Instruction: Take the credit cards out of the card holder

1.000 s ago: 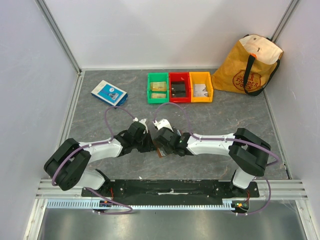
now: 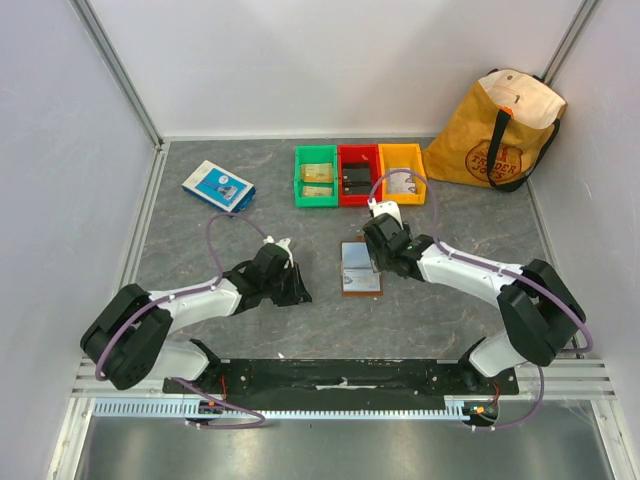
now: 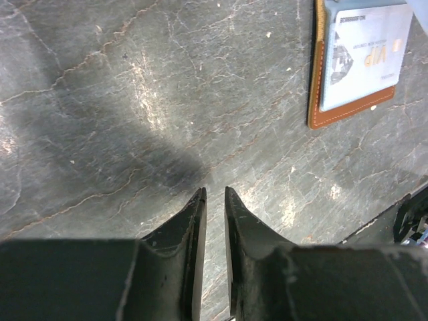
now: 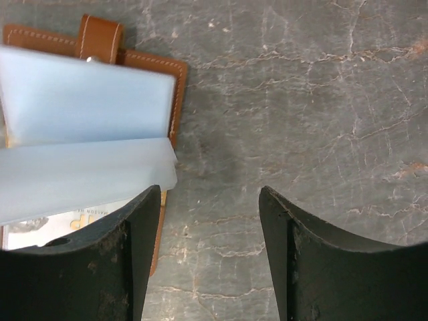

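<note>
The brown card holder [image 2: 376, 292] lies open near the table's middle. Its pale translucent sleeves [image 4: 87, 100] show in the right wrist view, one flap partly raised. A whitish card with gold VIP lettering [image 3: 374, 40] sits in a sleeve at the holder's near end. Beside the holder's right edge, my right gripper is part open, with only tabletop between its fingers; its left finger is close to the raised flap. My left gripper stays apart, left of the holder, its fingers drawn nearly together and nothing showing between them.
Green [image 2: 300, 190], red [image 2: 345, 202] and orange [image 2: 422, 190] bins stand side by side at the back, cards inside. A blue-and-white box [image 2: 218, 186] lies back left, a yellow bag [image 2: 470, 135] back right. Bare table surrounds the holder.
My right gripper has moved right, away from the left one. The holder, earlier tilted and mostly hidden beside the left gripper, now lies straight and farther right. The left arm has hardly moved.
</note>
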